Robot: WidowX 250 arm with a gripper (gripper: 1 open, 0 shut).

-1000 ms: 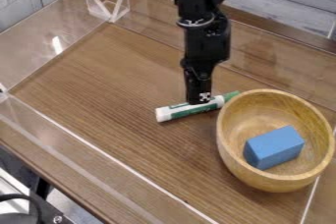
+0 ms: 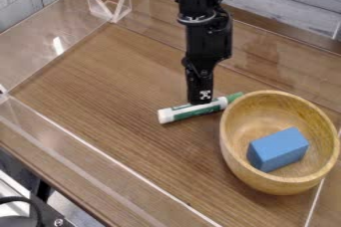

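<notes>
The black robot gripper [image 2: 200,94] reaches down from the top centre, its tip just over a white and green tube [image 2: 184,113] lying on the wooden table. It appears shut; whether it touches the tube I cannot tell. The tube's green end reaches behind the tip toward the rim of a tan bowl [image 2: 246,116] on the right, which holds a blue block [image 2: 277,149].
The wooden table [image 2: 94,102] is mostly clear on the left and toward the back. A clear plastic piece stands at the back left, and a black cable lies at the lower left corner.
The gripper has shifted very slightly; the tube, bowl and block look unmoved.
</notes>
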